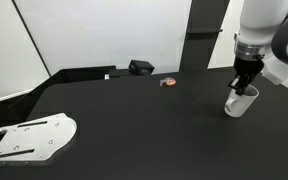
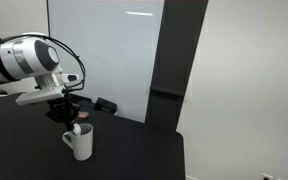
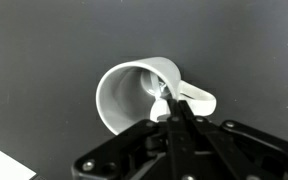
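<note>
A white mug (image 3: 109, 98) stands on the dark table, seen from above in the wrist view with its handle (image 3: 197, 98) to the right. Exterior view 2 shows the mug (image 2: 82, 145) under the arm; in exterior view 1 the mug (image 1: 243, 103) is at the right. My gripper is shut at the mug's opening, close to the handle side. A small white object (image 3: 160, 109) shows inside the mug beside the fingertips and appears to be held; its exact contact with the fingers is hidden.
A white slotted plate (image 1: 30, 138) lies at the table's left. Toward the back are a small black box (image 1: 141, 67) and an orange-and-grey item (image 1: 168, 81). Most of the table's middle is clear.
</note>
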